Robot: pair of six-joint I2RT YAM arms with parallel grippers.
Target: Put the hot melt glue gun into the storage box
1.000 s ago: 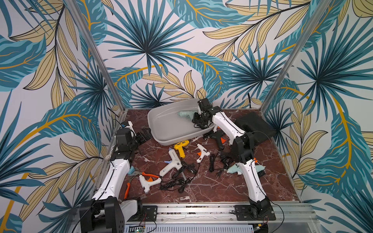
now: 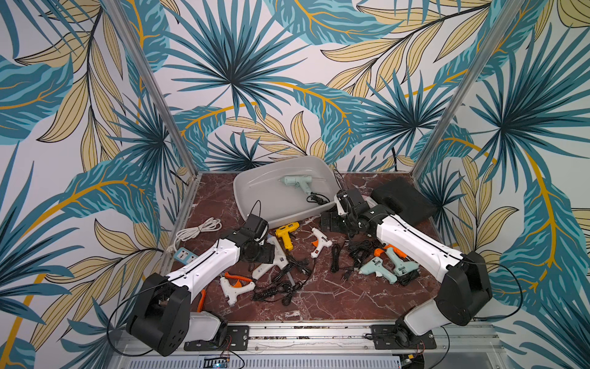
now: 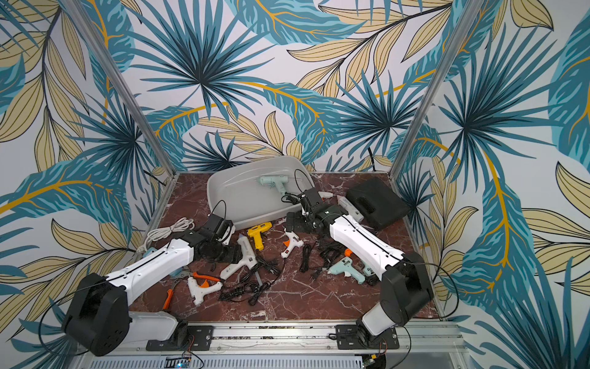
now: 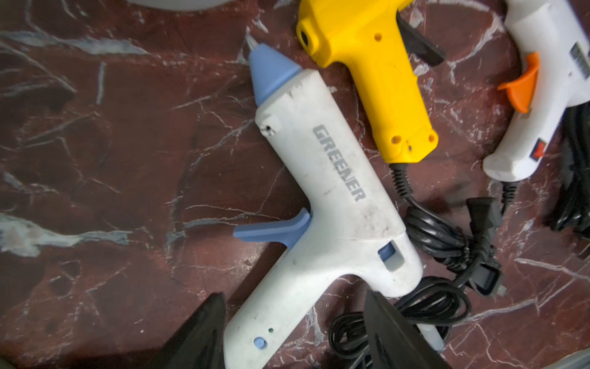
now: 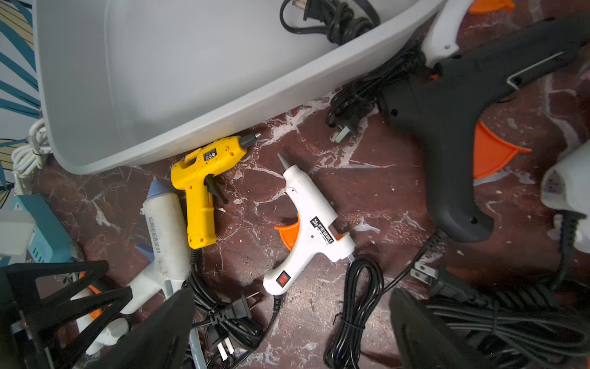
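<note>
A mint glue gun (image 2: 297, 181) lies inside the grey storage box (image 2: 258, 203) at the back. My left gripper hovers open over the white GREENER glue gun (image 4: 332, 166), its fingers near the handle end. My right gripper is open and empty above a small white glue gun (image 5: 307, 221), with a yellow glue gun (image 5: 199, 215) and a black glue gun (image 5: 448, 172) nearby.
Mint glue guns (image 2: 378, 268) and tangled cords lie at the front right. An orange-and-white glue gun (image 2: 236, 289) lies front left. A black case (image 2: 405, 200) occupies the back right; white cable (image 2: 196, 230) lies at the left.
My left gripper has moved right and forward from the left edge to over the GREENER gun. My right gripper has come out from over the box toward the front right; the mint gun stays in the box.
</note>
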